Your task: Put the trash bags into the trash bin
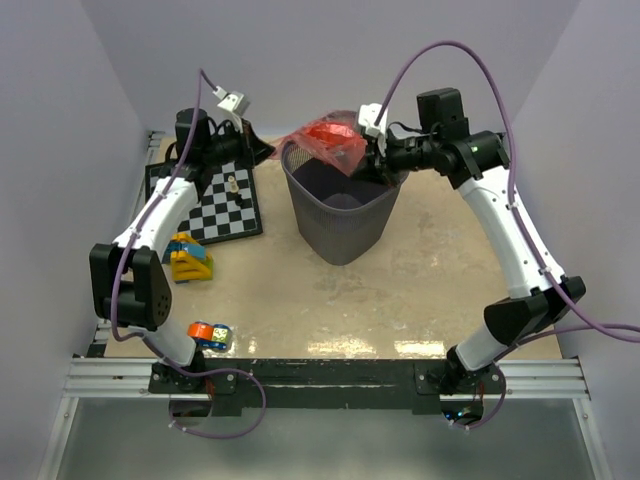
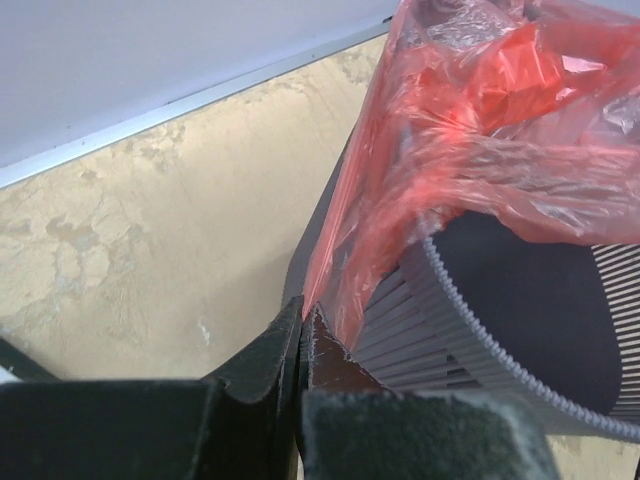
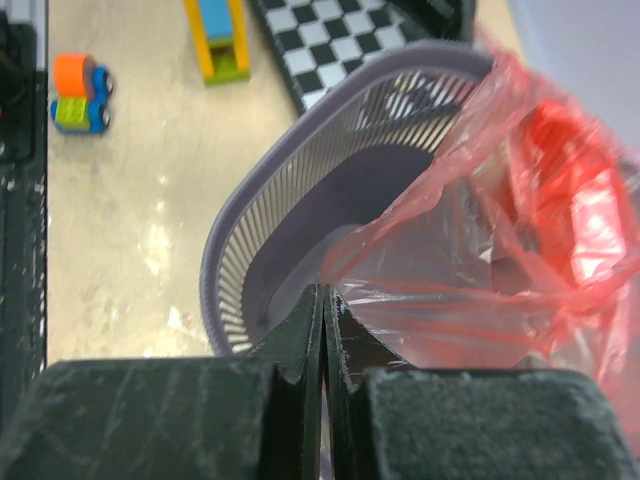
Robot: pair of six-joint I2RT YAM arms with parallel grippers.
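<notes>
A translucent red trash bag [image 1: 338, 138] is stretched between my two grippers, lying across the far rim and opening of the grey mesh trash bin [image 1: 338, 225]. My left gripper is shut on one end of the bag, just outside the bin's left rim. Over the right part of the bin's mouth, my right gripper is shut on the bag's edge. In the right wrist view the red bag [image 3: 570, 190] spreads to the right, hiding part of the rim. The visible part of the bin's inside [image 3: 310, 240] looks empty.
A chessboard [image 1: 222, 205] lies left of the bin, with a small piece on it. Nearer the front are a yellow and blue toy [image 1: 188, 258] and an orange and blue toy car [image 1: 210, 335]. Table right of the bin is clear.
</notes>
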